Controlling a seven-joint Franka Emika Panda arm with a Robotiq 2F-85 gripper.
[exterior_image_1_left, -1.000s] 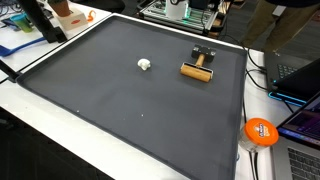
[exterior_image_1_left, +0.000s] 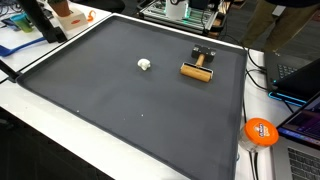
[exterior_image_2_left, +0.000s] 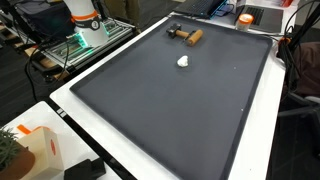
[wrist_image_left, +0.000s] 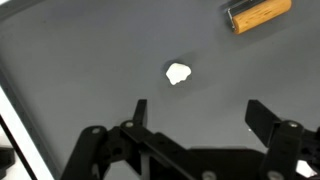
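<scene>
A small white lump (exterior_image_1_left: 144, 64) lies on the dark grey mat (exterior_image_1_left: 130, 110). The same white lump (wrist_image_left: 178, 73) shows near the middle of the wrist view. To its right on the mat rests a hammer-like tool with a dark head and an orange-brown cylinder (exterior_image_1_left: 197, 73); part of that tool (wrist_image_left: 260, 14) reaches into the top right of the wrist view. My gripper stands open, its black fingers wide apart at the bottom of the wrist view. Nothing sits between them, and the lump is ahead of them, untouched.
An orange-lidded jar (exterior_image_1_left: 260, 133) stands on the white table beyond the mat's right edge. A laptop (exterior_image_1_left: 302, 155) and cables lie past it. A terracotta pot with a plant (exterior_image_2_left: 15, 158) is at the near left in exterior view 2. Most of the mat is bare.
</scene>
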